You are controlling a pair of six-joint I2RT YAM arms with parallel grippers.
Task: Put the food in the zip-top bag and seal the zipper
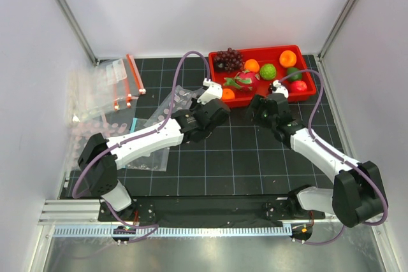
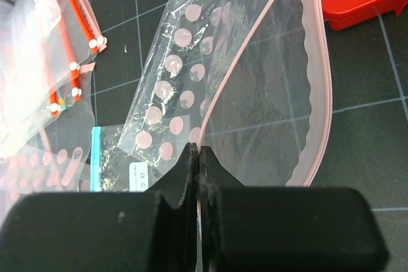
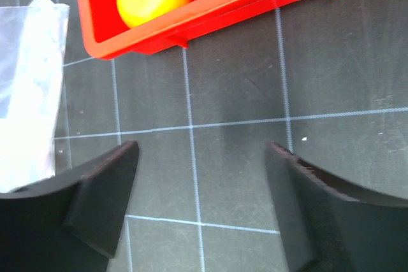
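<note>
In the left wrist view, a clear zip bag (image 2: 261,113) stands with its pink-edged mouth spread apart. My left gripper is shut on the bag's near rim, which runs between its fingertips. A pink-red dragon fruit (image 1: 247,81) with green leaves lies in the red tray (image 1: 274,52), close to its front wall. My right gripper is open in front of the tray, with only the dark mat between its fingers. The dragon fruit is outside the right wrist view.
Inside the tray are grapes (image 1: 228,60), a front-left orange (image 1: 227,94), a green textured fruit (image 1: 268,72) and several others. More clear bags with orange sliders (image 1: 135,73) lie at the left. The front middle of the mat (image 1: 236,164) is bare.
</note>
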